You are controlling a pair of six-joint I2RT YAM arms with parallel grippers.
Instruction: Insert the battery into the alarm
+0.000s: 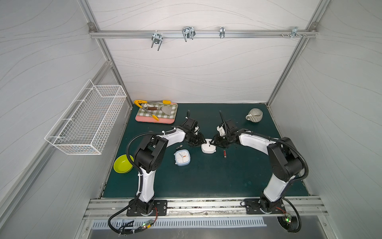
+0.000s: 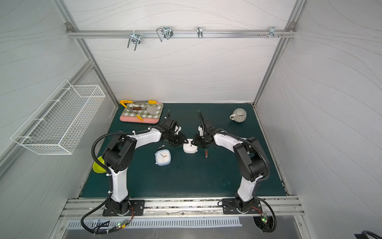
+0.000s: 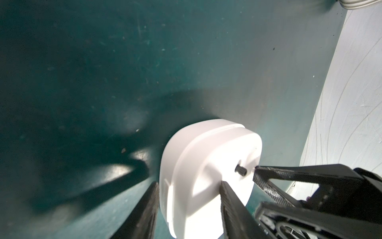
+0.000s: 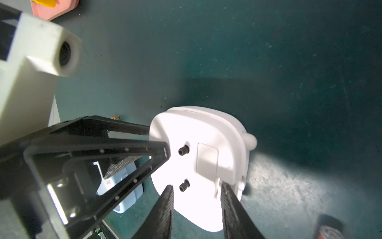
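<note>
A white alarm clock (image 1: 209,146) lies back side up on the table between both arms. In the right wrist view, the alarm's back shows two black knobs and the outlined battery cover (image 4: 207,161). My left gripper is shut on the alarm, its fingers either side of the body. Over the alarm's back stands my right gripper, part open, one fingertip close to the cover's near end; nothing is visibly clasped. A reddish battery (image 1: 224,153) lies on the table just right of the alarm. Left of it, a small dark battery-like piece (image 1: 179,147) rests on the table.
A pale blue clock (image 1: 182,157) lies face up to the left. Farther out are a green bowl (image 1: 123,164), a pink tray (image 1: 155,119) with utensils, and a striped mug (image 1: 254,115). The front of the table is clear.
</note>
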